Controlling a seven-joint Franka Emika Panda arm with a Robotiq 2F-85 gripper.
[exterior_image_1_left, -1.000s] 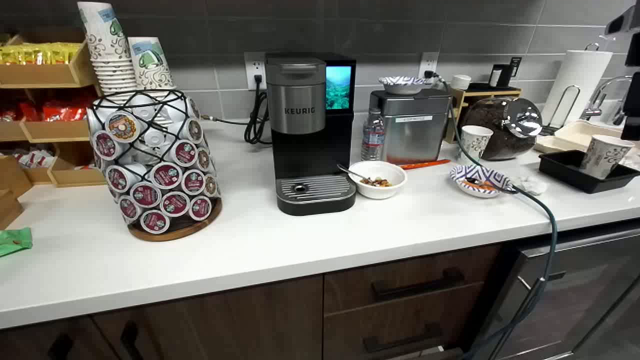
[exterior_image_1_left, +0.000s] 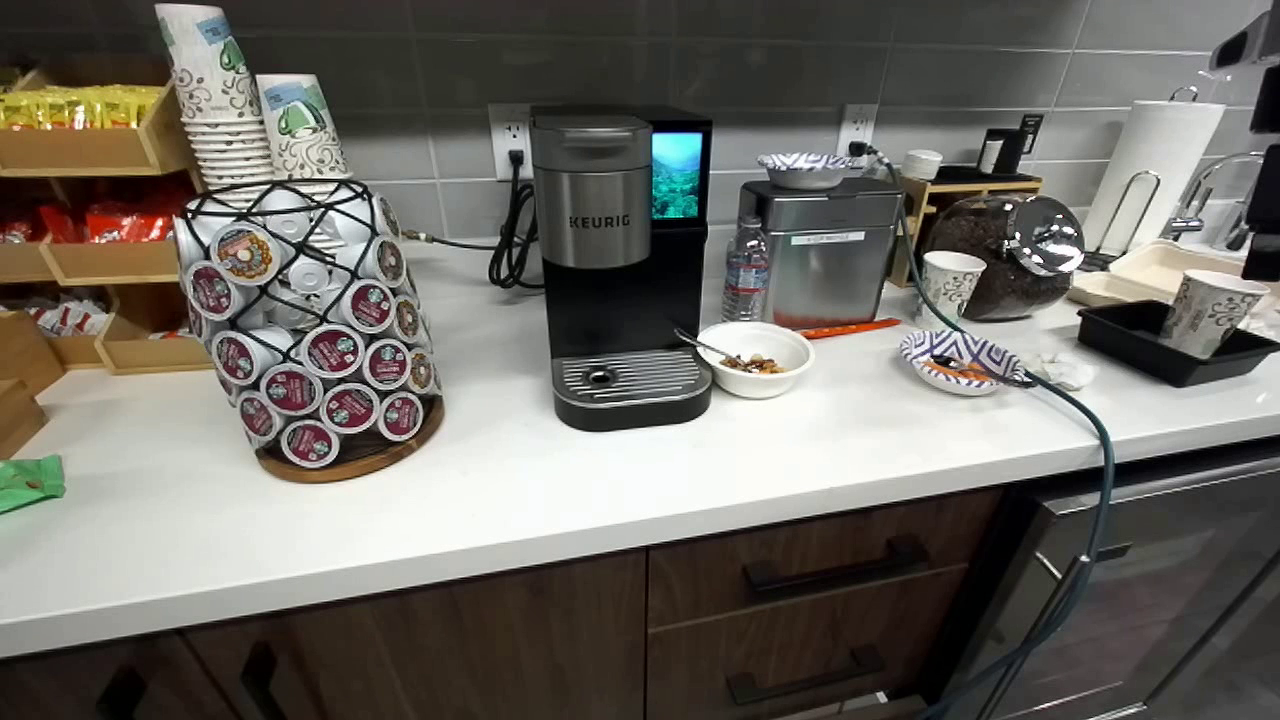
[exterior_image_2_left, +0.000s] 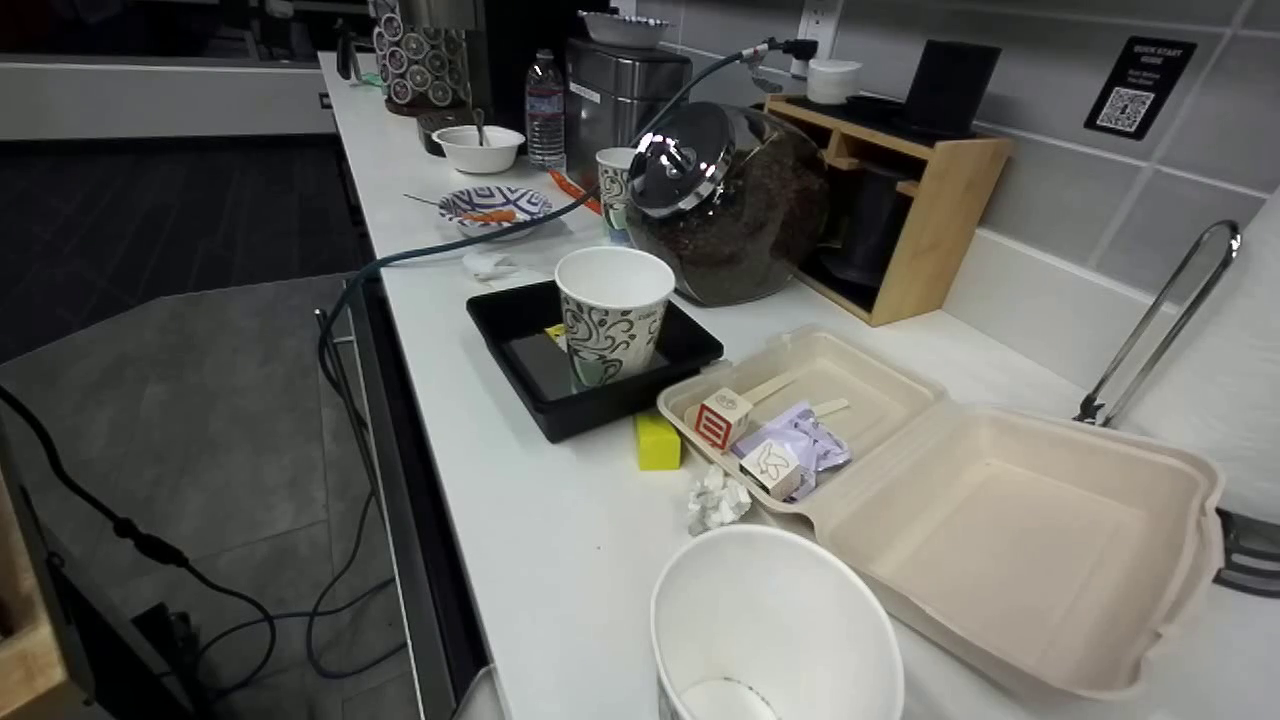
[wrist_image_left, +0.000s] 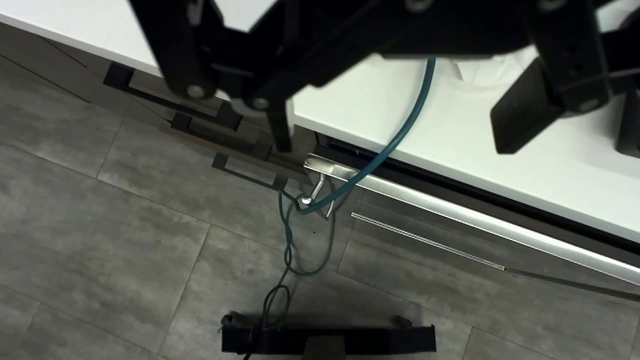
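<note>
My gripper stands open in the wrist view, its two dark fingers (wrist_image_left: 522, 111) wide apart with nothing held between them. Below the gap, a teal cable (wrist_image_left: 414, 114) runs across the white counter's edge and down towards the floor. Only dark parts of the arm show at the right border of exterior view 1. On the counter, a patterned paper cup (exterior_image_2_left: 612, 324) is in a black tray (exterior_image_2_left: 516, 348). Another paper cup (exterior_image_2_left: 768, 600), open at the top and cut off below, is close to the camera in exterior view 2.
A takeout box (exterior_image_2_left: 1044, 540) lies open, with blocks and a purple wrapper in one half. Along the counter are a yellow block (exterior_image_2_left: 657, 442), a coffee maker (exterior_image_1_left: 600, 228), a white bowl (exterior_image_1_left: 756, 382), a patterned bowl (exterior_image_1_left: 954, 378) and a pod rack (exterior_image_1_left: 348, 462). Bare counter lies before the coffee maker.
</note>
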